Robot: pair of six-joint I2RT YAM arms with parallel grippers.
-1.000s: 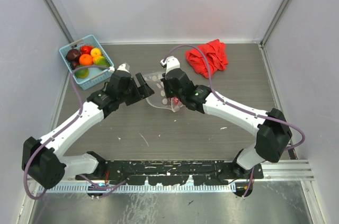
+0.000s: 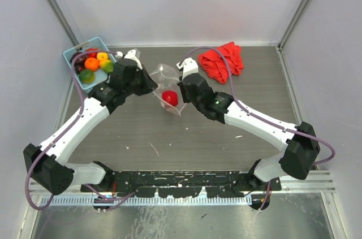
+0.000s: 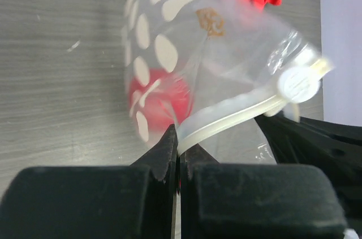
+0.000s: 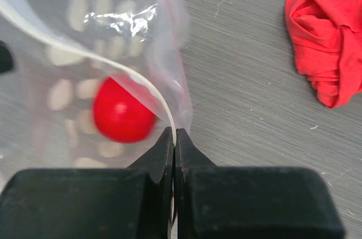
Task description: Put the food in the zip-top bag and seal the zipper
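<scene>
Between my two arms hangs the clear zip top bag (image 2: pixel 167 75), patterned with pale dots, with a round red food item (image 2: pixel 169 98) inside it. My left gripper is shut on the bag's rim at one side, where the white zipper strip (image 3: pixel 232 112) runs up from the fingers. Opposite it, my right gripper is shut on the bag's other edge. In the right wrist view the red food (image 4: pixel 121 110) shows through the film, and the bag's mouth spreads toward the left arm.
A blue basket (image 2: pixel 97 40) of fruit and vegetables stands at the back left, partly behind the left arm. A crumpled red cloth (image 2: pixel 223 60) lies at the back right. The front of the table (image 2: pixel 169 146) is clear.
My left gripper was open a second ago, and is now shut on the bag's edge, farther back. The bag has swung round between the arms; the red item shows more clearly.
</scene>
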